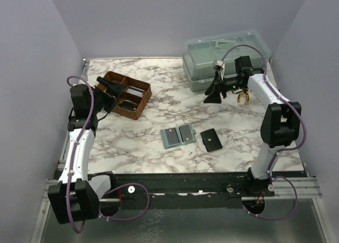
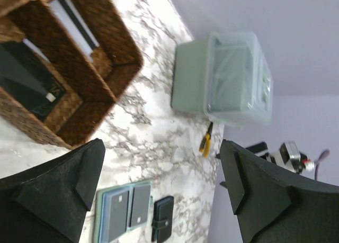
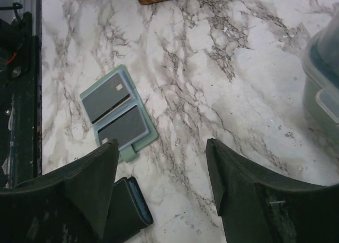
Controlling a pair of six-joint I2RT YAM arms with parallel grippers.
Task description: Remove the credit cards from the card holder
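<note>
A blue-grey card holder with two dark panels lies at the table's centre front; a black wallet-like case lies to its right. Both also show low in the left wrist view, and in the right wrist view the holder has the case below it, partly behind the fingers. My left gripper is open over the wicker box at the left. My right gripper is open above the table at the back right, near the plastic bin. Nothing shows between either pair of fingers.
A divided wicker box with flat items stands at the back left. A translucent plastic bin stands at the back right, with yellow-handled pliers beside it. The marble table is clear between them.
</note>
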